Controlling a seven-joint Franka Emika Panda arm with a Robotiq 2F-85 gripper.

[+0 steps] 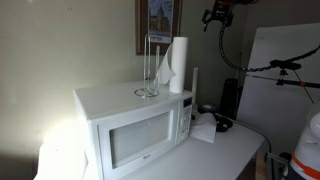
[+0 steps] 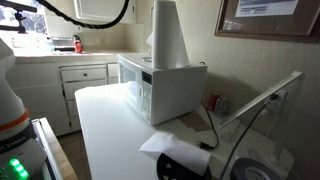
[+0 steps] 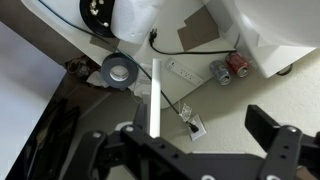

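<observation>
High in exterior view 1, near the top edge, my gripper [image 1: 217, 16] hangs in the air to the right of the paper towel roll [image 1: 179, 65]. In the wrist view its dark fingers [image 3: 262, 126] stand wide apart, so it is open, with no object held between them. The roll stands upright on a white microwave [image 1: 142, 137], beside a wire stand [image 1: 150, 75]. From the other side, exterior view 2 also has the microwave [image 2: 165, 95] and roll [image 2: 168, 35], but not the gripper.
A white sheet [image 2: 178, 150] lies over a dark round object on the counter [image 2: 105, 140]. Behind are a leaning white board [image 2: 262, 97], a grey tape roll [image 3: 118, 71], two cans [image 3: 238, 64] and a power strip [image 3: 184, 70]. The counter before the microwave is clear.
</observation>
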